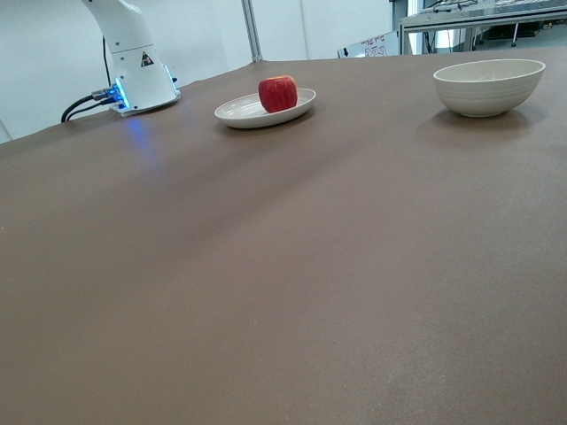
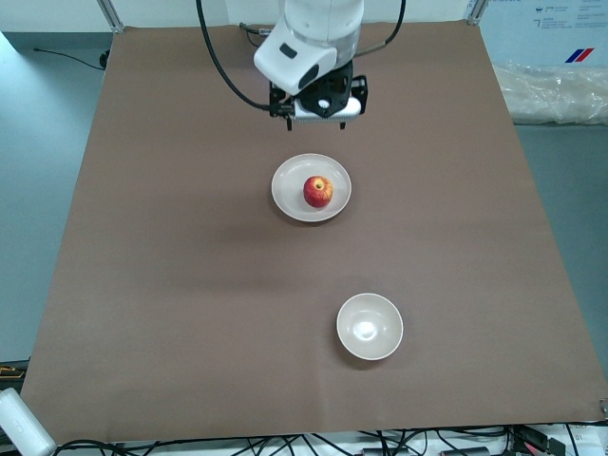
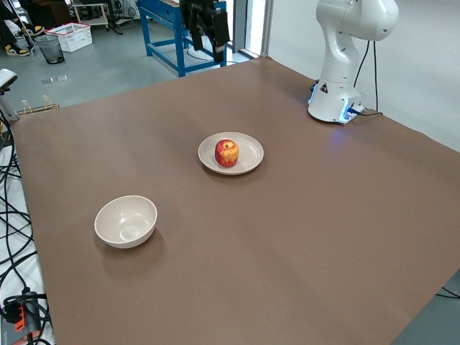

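Note:
A red-yellow apple [image 2: 317, 191] rests on a white plate [image 2: 291, 171] near the middle of the table, also seen on the plate [image 1: 236, 113] in the top view and [image 3: 250, 152] in the right view. A white bowl [image 2: 370, 327] stands apart from it, nearer the front edge in the left view. My gripper [image 2: 316, 122] hangs above the table at the back, behind the plate, its two dark fingers apart; whether anything is between them is hidden from above. In the right view the dark gripper [image 3: 213, 49] is at the top, partly cut off.
The brown table [image 2: 190, 285] is otherwise clear. The arm base [image 3: 333, 100] stands at the back edge. Cables [image 3: 14, 237] and equipment run along the front edge, off the tabletop.

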